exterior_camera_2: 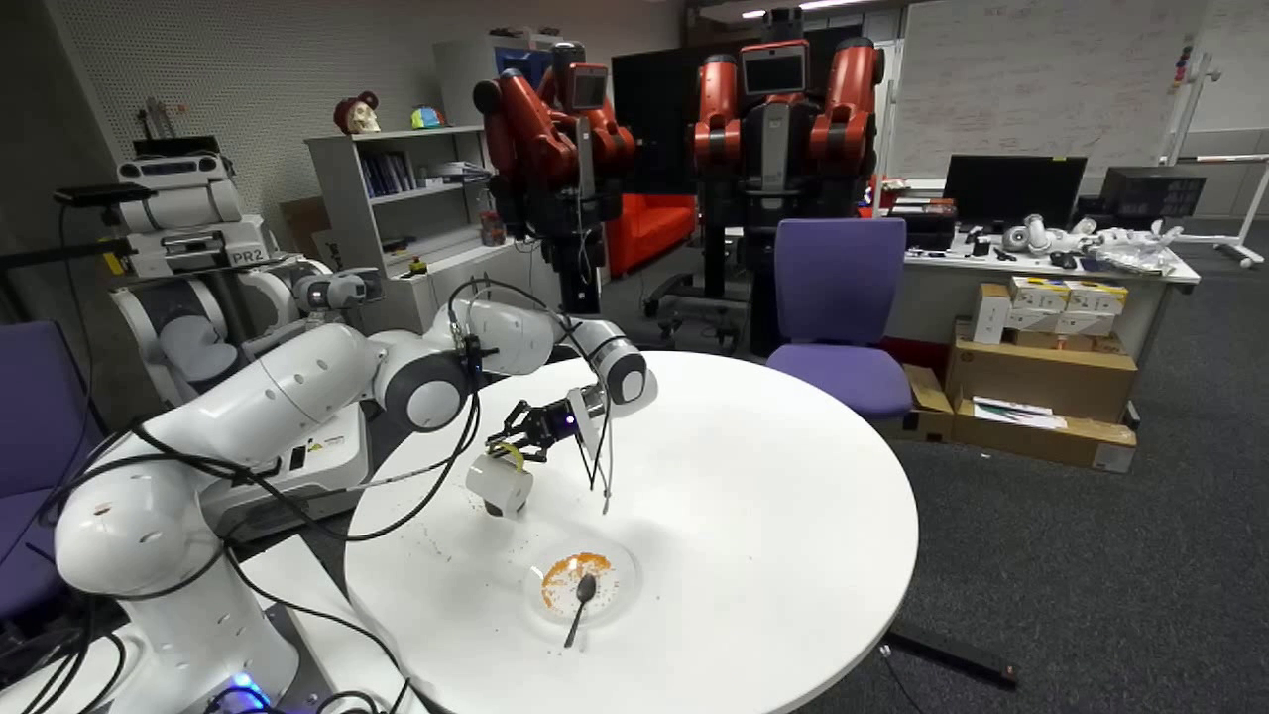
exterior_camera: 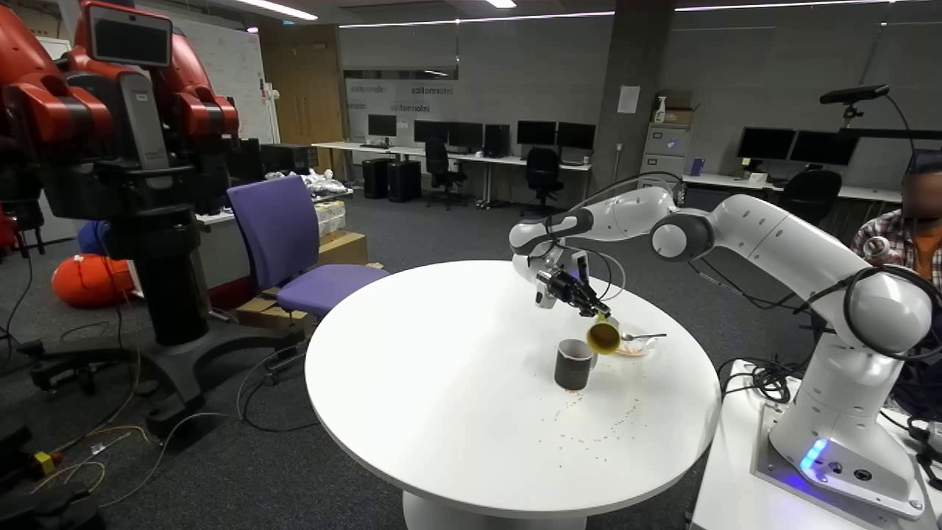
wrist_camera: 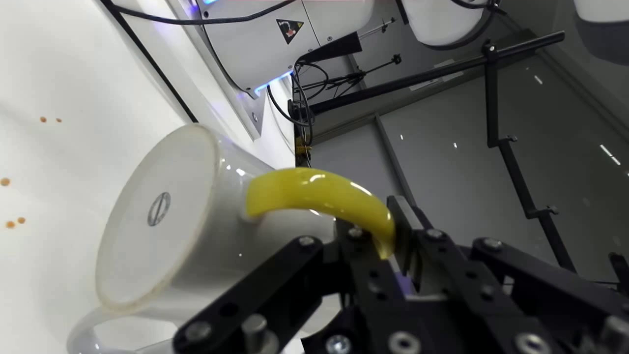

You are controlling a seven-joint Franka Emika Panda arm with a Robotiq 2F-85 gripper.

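My gripper (exterior_camera: pixel 604 313) is shut on the yellow handle (wrist_camera: pixel 321 194) of a white mug (exterior_camera_2: pixel 500 482) with a yellow inside (exterior_camera: pixel 604 336). That mug hangs tipped over above the table, its mouth facing the exterior view 1 camera and its white base (wrist_camera: pixel 156 218) filling the left of the wrist view. Close beside and below it stands a dark grey mug (exterior_camera: pixel 572 371), upright on the table. Whether the two mugs touch cannot be told. In exterior view 2 the white mug mostly hides the dark one. What is inside either mug does not show clearly.
A clear plate (exterior_camera_2: pixel 628 589) with orange bits and a spoon (exterior_camera_2: pixel 584 590) lies near the mugs on the round white table (exterior_camera: pixel 424 371). Small crumbs (exterior_camera: pixel 600 437) are scattered in front of the dark mug. The table's left half is bare.
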